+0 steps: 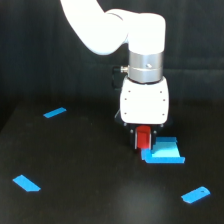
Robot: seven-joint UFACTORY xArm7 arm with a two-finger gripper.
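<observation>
My gripper (pixel 144 142) points straight down, right of the middle of the dark table. A small red block (pixel 144 136) is between its fingers, which stand close against the block's two sides. The block is at the left edge of a light blue piece (pixel 165 148), which looks like a shallow tray or box. Part of the block is covered by the fingers. From this view I cannot tell whether the block touches the table or the blue piece.
Strips of blue tape lie on the table: one at the back left (pixel 55 112), one at the front left (pixel 26 184) and one at the front right (pixel 196 195). The table's left half and front middle are clear.
</observation>
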